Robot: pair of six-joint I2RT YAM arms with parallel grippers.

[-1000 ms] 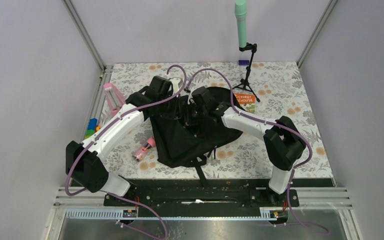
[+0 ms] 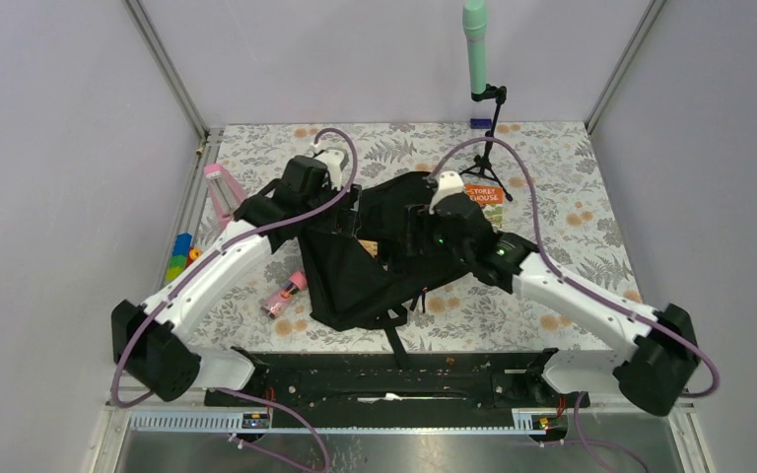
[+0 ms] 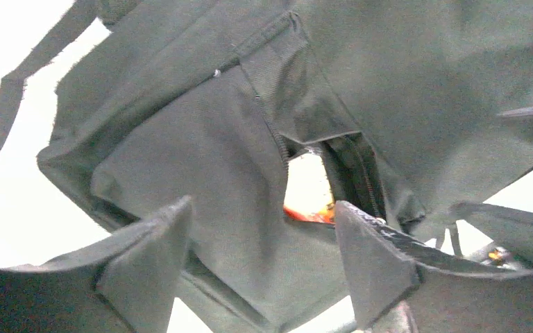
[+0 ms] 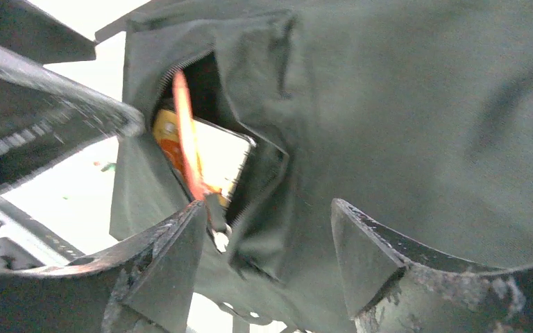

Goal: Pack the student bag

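The black bag (image 2: 355, 286) lies flat across the table's middle. Both grippers hover over it, part open with nothing seen between the fingers: my left gripper faces an unzipped pocket, my right gripper is to its right. Inside the unzipped pocket show an orange-and-white item and, in the right wrist view, a long red item (image 4: 189, 139) beside a white-yellow one (image 4: 218, 156).
A book (image 2: 488, 197) and tripod (image 2: 483, 168) stand at the back right. A pink case (image 2: 224, 192) and coloured blocks (image 2: 177, 256) are on the left edge, a pink bottle (image 2: 284, 296) front left. The table's right side is otherwise clear.
My right arm has moved right, away from the pocket, and its gripper now sits farther from the left one. My left arm has shifted slightly left.
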